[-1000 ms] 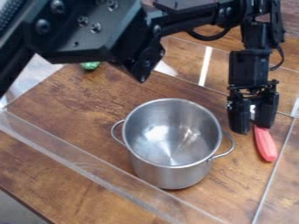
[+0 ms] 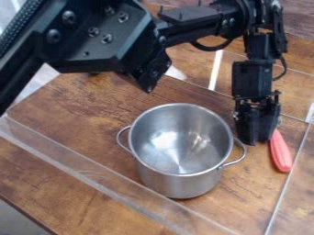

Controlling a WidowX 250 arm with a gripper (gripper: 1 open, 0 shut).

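My gripper (image 2: pixel 255 128) is low at the right, just behind a red-handled utensil (image 2: pixel 280 151) lying on the wooden table, its far end hidden by the fingers. Whether the fingers are open or shut on it is hard to tell. A steel pot (image 2: pixel 181 161) with two side handles stands to the left of the gripper, on the table.
The wooden table (image 2: pixel 73 147) is clear left of the pot. Clear plastic edging runs along the near left. The black arm spans the top of the view and hides much of the back.
My gripper has shifted very slightly around the utensil's far end. The pot has stayed still.
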